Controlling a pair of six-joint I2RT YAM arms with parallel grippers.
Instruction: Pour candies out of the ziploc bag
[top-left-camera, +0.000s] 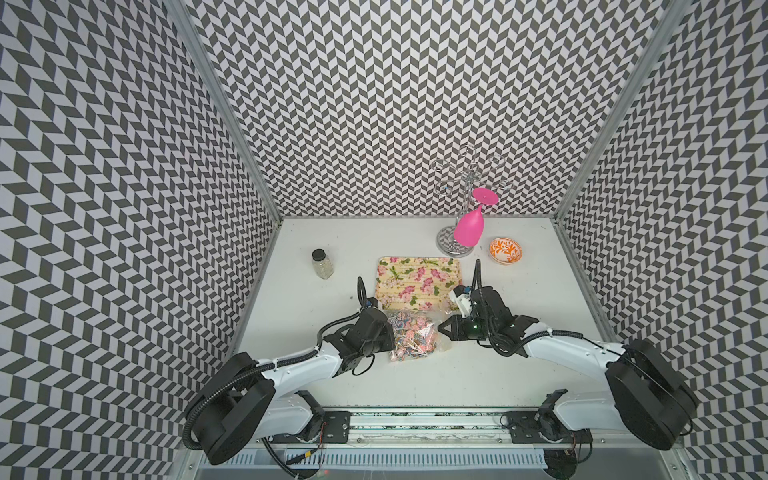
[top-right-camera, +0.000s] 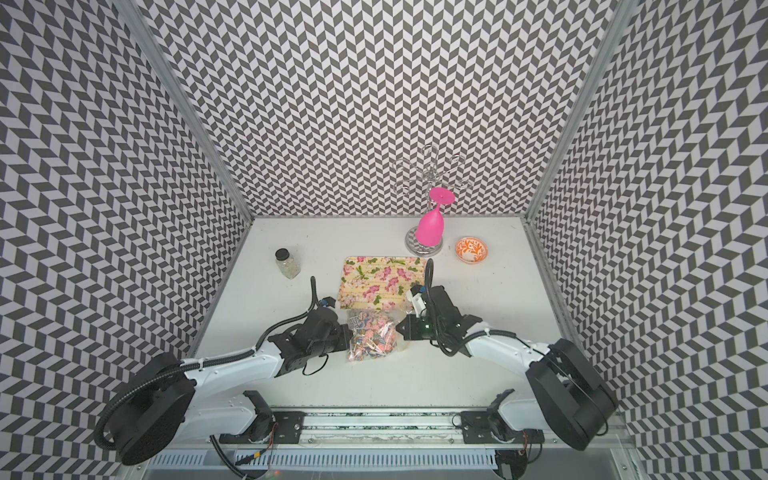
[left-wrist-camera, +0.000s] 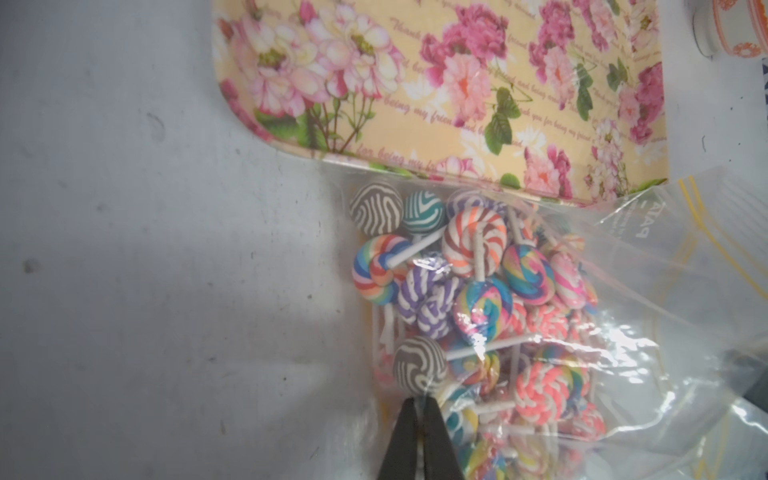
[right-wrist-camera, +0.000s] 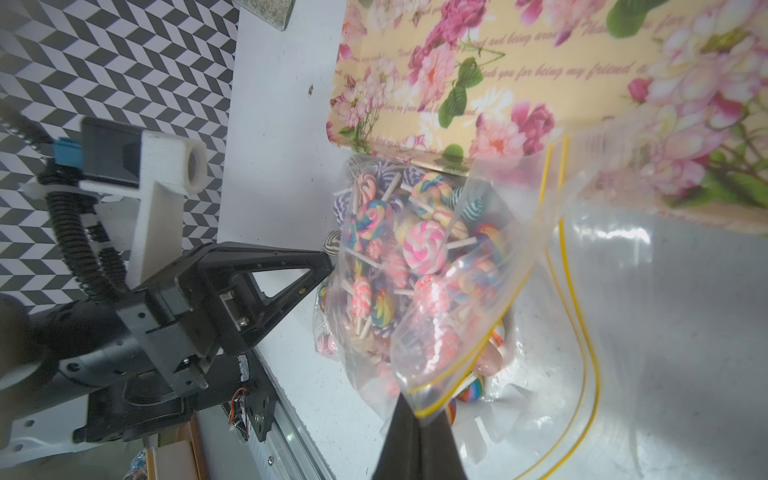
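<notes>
The clear ziploc bag (top-left-camera: 413, 333) lies full of colourful lollipop-shaped candies (left-wrist-camera: 480, 308) in front of the floral tray (top-left-camera: 417, 280). Its yellow-lined zip edge (right-wrist-camera: 563, 232) is at the right, with the plastic raised and creased there. My right gripper is shut on that edge, where the zip line bends at its fingertips. From the left, my left gripper reaches the bag's other end, shut, its tips against or just over the plastic beside a striped candy. Whether it pinches any film is hidden.
A pink goblet (top-left-camera: 470, 228) hangs on a metal stand behind the tray, with an orange-patterned bowl (top-left-camera: 505, 250) to its right. At the back left stands a black-lidded jar (top-left-camera: 321, 263). Bare table lies in front of the bag.
</notes>
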